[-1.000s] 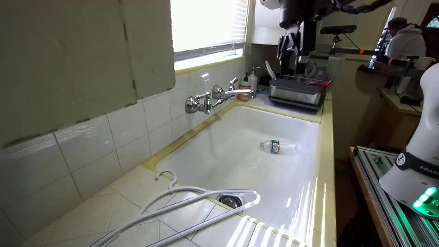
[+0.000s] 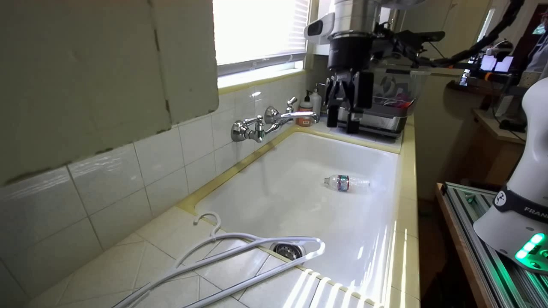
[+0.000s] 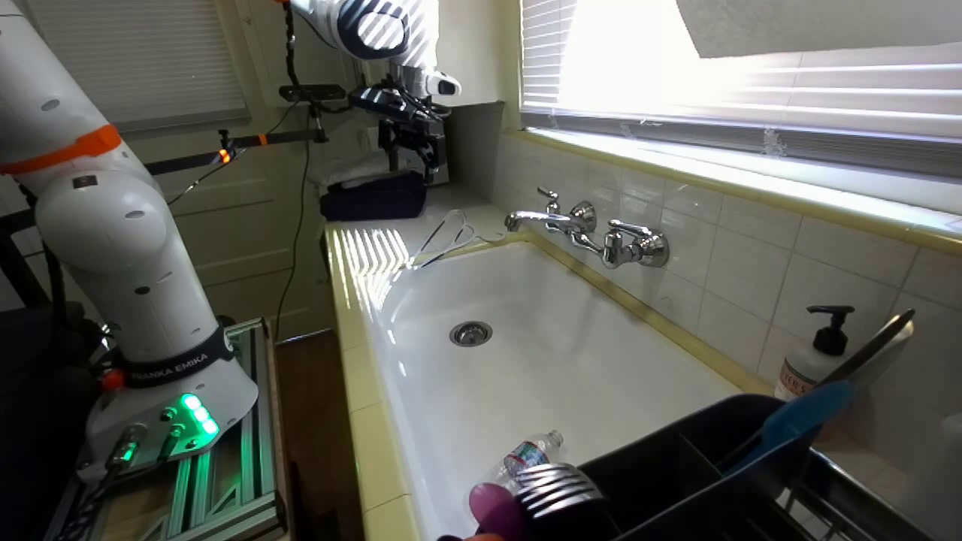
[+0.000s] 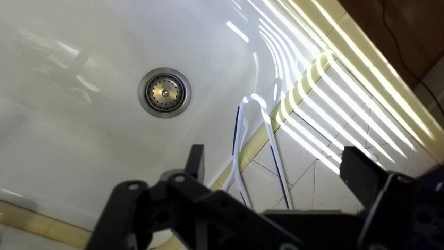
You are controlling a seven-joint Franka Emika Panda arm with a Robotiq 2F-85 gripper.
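High over the near counter, my gripper stands open with nothing between its fingers. In the wrist view a white plastic hanger (image 4: 279, 166) shows below and between the fingers, well beneath them. The hanger (image 2: 241, 256) lies on the tiled counter, one end reaching over the sink's edge near the drain (image 4: 165, 92). Inside the white sink (image 3: 541, 361), a clear plastic bottle (image 2: 345, 183) with a coloured label lies on its side toward the far end. The same bottle (image 3: 530, 455) is partly hidden by cutlery in the second exterior view.
A chrome faucet (image 2: 287, 119) juts from the tiled wall above the sink. Soap bottles (image 2: 309, 105) and a dish rack (image 3: 685, 469) with utensils stand at the sink's other end. Dark folded cloth (image 3: 372, 197) rests on the counter. The sink's middle is clear.
My gripper has come lower and moved left in the first exterior view, now covering part of the dish rack there. The hanger and bottle have not moved.
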